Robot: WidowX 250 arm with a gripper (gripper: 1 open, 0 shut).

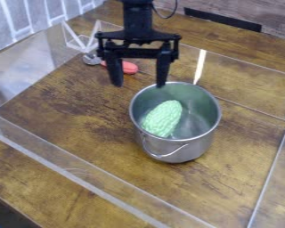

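My black gripper [138, 61] hangs in the upper middle of the camera view, its fingers spread open with nothing visible between them. It is above the table, up and to the left of a metal pot [195, 138]. A pale green corn-like object [162, 118] lies inside the pot. A small red object [128, 68] lies on the table behind the left side of my gripper, partly hidden by it.
The wooden table [61, 125] has free room left of the pot and in front of it. Clear plastic edging runs along the left and front, and a small metallic item [93, 59] lies near the red object.
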